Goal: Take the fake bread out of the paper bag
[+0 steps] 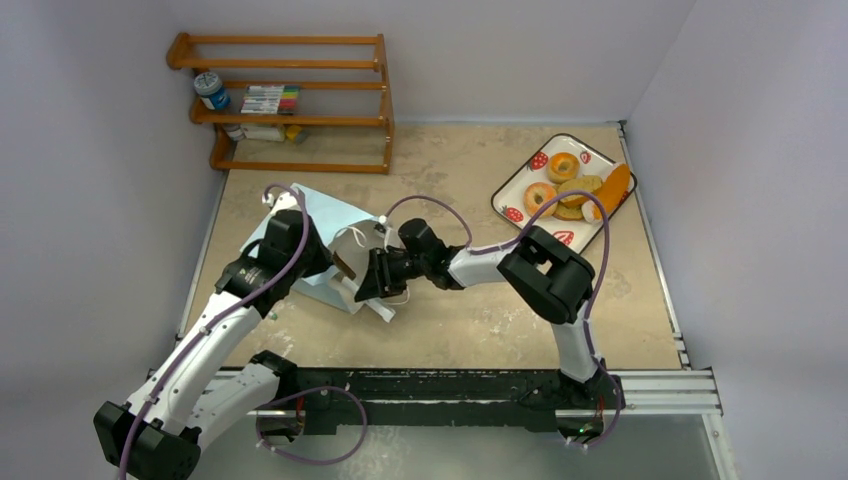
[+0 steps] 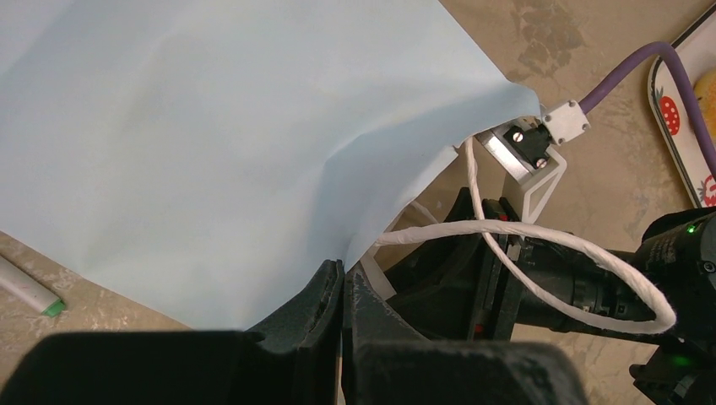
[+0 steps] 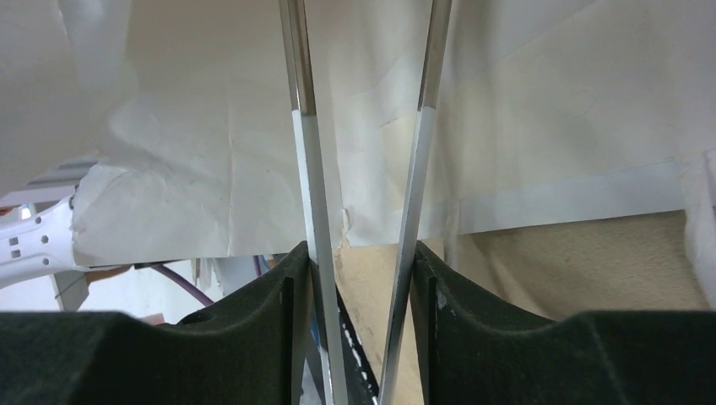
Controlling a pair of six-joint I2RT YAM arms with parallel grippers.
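Observation:
The paper bag (image 2: 211,152), pale blue outside and whitish inside, lies on its side at the table's left, mouth facing right. My left gripper is shut at the bag's lip, the paper edge running into its fingertips. My right gripper is at the mouth, its fingers against both arms of tongs with white handles (image 3: 314,181) and metallic ends. These ends reach into the bag. On the strawberry-patterned tray (image 1: 515,190) lie ring-shaped fake bread (image 1: 541,198), slices and a long orange-brown piece. No bread shows inside the bag.
A wooden rack (image 1: 385,90) with markers and jars stands at the back left. Close to the bag lies a green-capped marker (image 2: 29,287). The bag's cord handle (image 2: 583,245) loops over my right gripper. The table's centre is clear.

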